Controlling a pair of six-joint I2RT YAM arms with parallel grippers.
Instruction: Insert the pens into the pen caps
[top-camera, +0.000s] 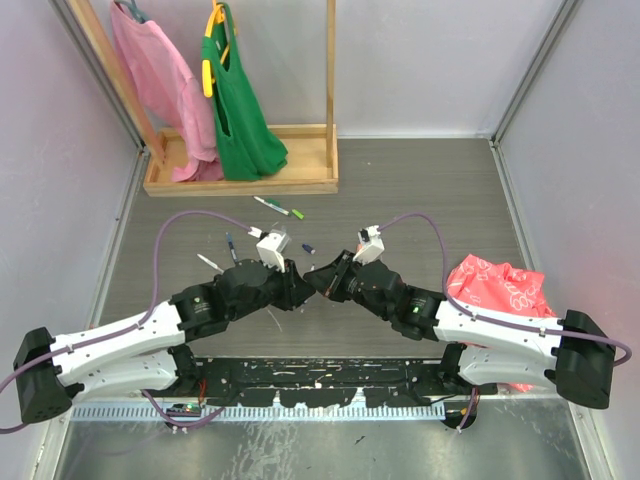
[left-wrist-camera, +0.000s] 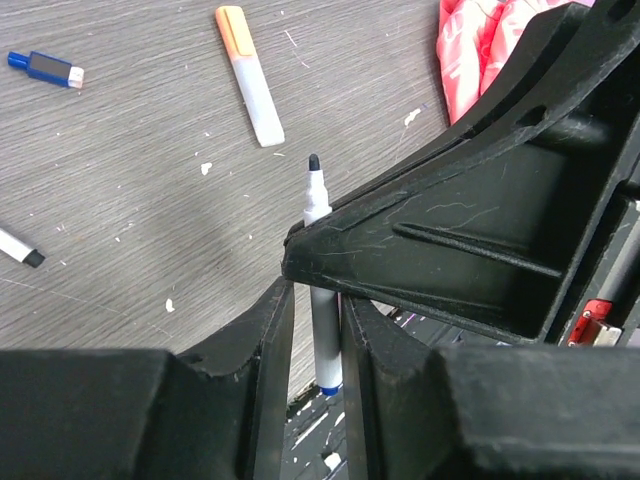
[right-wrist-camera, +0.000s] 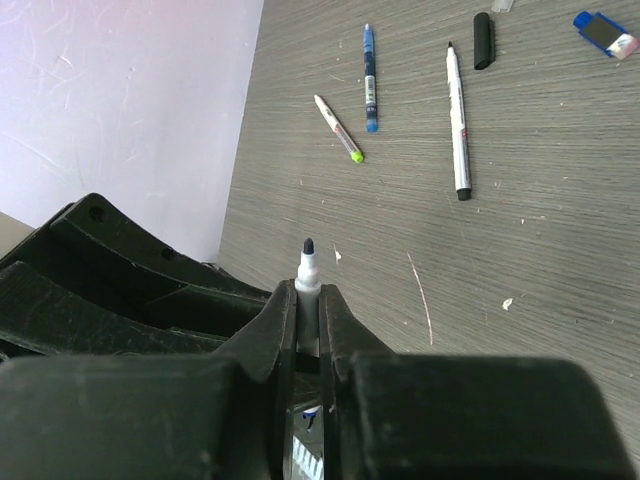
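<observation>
My two grippers meet at the middle of the table, the left (top-camera: 298, 292) and the right (top-camera: 323, 280). An upright pen (left-wrist-camera: 325, 335), white-bodied with a dark tip and a blue bottom end, stands between the right gripper's black fingers (left-wrist-camera: 430, 250) in the left wrist view. The left gripper's fingers are around its lower part, below them. In the right wrist view the pen's white top (right-wrist-camera: 307, 275) shows between the right fingertips. I cannot tell how firmly either gripper closes on it. Loose pens (right-wrist-camera: 457, 120) and a dark cap (right-wrist-camera: 483, 40) lie on the table.
A blue cap-like piece (left-wrist-camera: 45, 69) and an orange-white marker (left-wrist-camera: 250, 75) lie nearby. The wooden rack (top-camera: 300, 185) with hanging garments is at the back, a red cloth (top-camera: 495, 285) at the right. The back right of the table is clear.
</observation>
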